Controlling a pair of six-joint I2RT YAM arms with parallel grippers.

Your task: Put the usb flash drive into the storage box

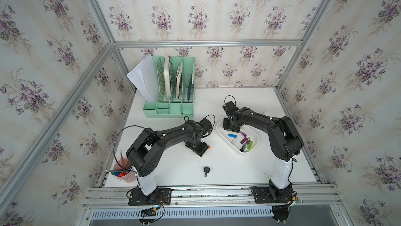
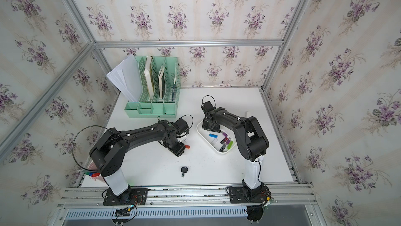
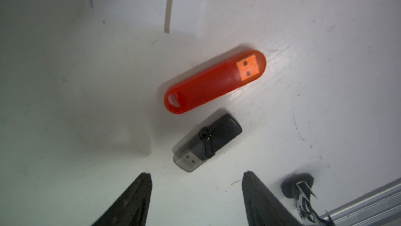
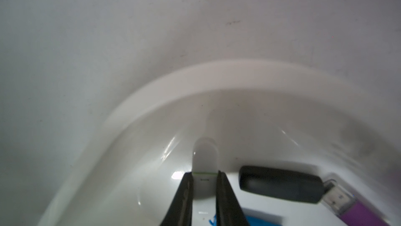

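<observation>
In the left wrist view a red flash drive (image 3: 208, 82), a black one (image 3: 221, 134) and a white one (image 3: 133, 0) lie on the table beneath my left gripper, whose open fingers hold nothing. My right gripper is shut on a whitish flash drive (image 4: 204, 155), low inside the white storage box (image 4: 242, 73) near its curved wall. A black drive (image 4: 279, 184), a purple one (image 4: 357, 213) and a blue one (image 4: 259, 221) lie in the box, with more colourful drives shown in the top left view.
A green file organiser (image 1: 169, 109) with papers stands at the back left. A pink pen cup (image 1: 125, 176) is at the front left. Keys (image 1: 206, 171) lie at the front middle. The table right of the box is mostly clear.
</observation>
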